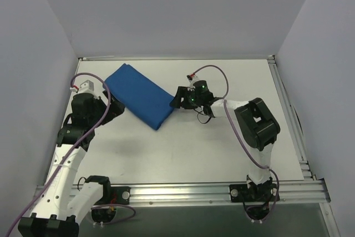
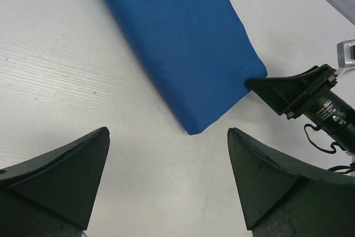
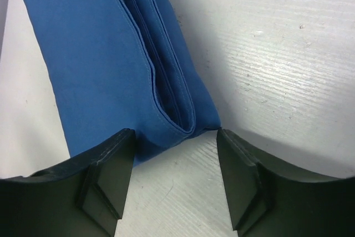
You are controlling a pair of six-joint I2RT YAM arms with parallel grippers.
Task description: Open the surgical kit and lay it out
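The blue folded cloth kit (image 1: pixel 138 92) lies diagonally across the white table. My left gripper (image 1: pixel 112 104) hangs over its upper-left end in the top view; in the left wrist view its two fingers (image 2: pixel 61 181) stand wide apart with nothing between them. My right gripper (image 1: pixel 180 97) is at the kit's lower-right corner. In the right wrist view its fingertips (image 3: pixel 175 140) straddle that corner's layered edge (image 3: pixel 177 104), part open, with the cloth bunched into a fold between them; whether they grip it I cannot tell.
The white table (image 1: pixel 211 148) is clear in front and to the right of the kit. Metal rails (image 1: pixel 172 189) run along its edges, with grey walls around.
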